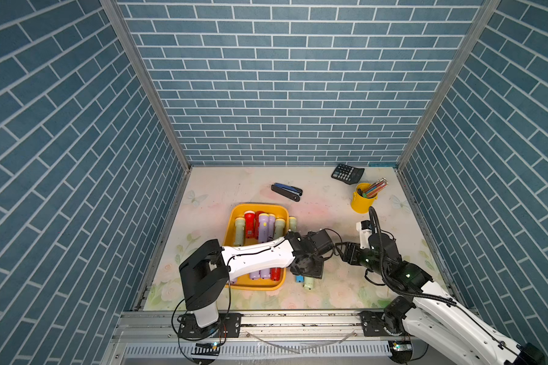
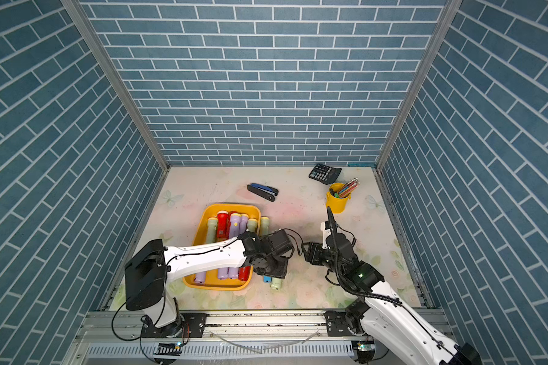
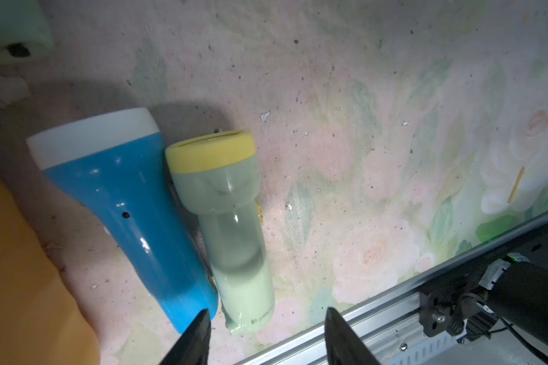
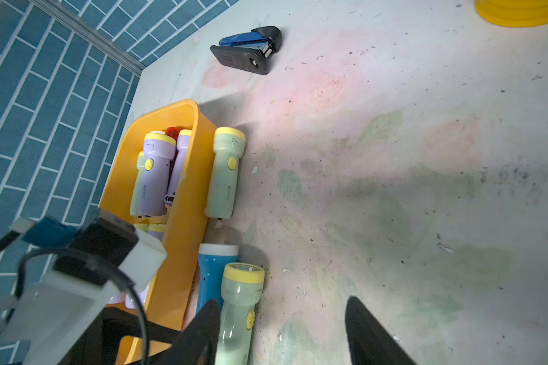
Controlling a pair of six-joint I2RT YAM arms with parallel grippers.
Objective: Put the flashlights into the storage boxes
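A blue flashlight point(image 3: 146, 225) and a pale green one point(image 3: 237, 255) lie side by side on the table beside the yellow box point(image 1: 254, 286). My open left gripper hangs over their lower ends. Another green flashlight point(image 4: 224, 176) lies along the box's outer wall farther back. The box holds several lilac, red and green flashlights, partly hidden by my left arm. My right gripper stands apart to the right, open, with nothing held between its fingers.
A stapler point(image 1: 286, 192) lies at the back middle; a calculator point(image 1: 347, 174) and a yellow pencil cup point(image 1: 363, 202) stand at the back right. The table's middle right is clear; the front rail point(image 3: 408, 298) is near the flashlights.
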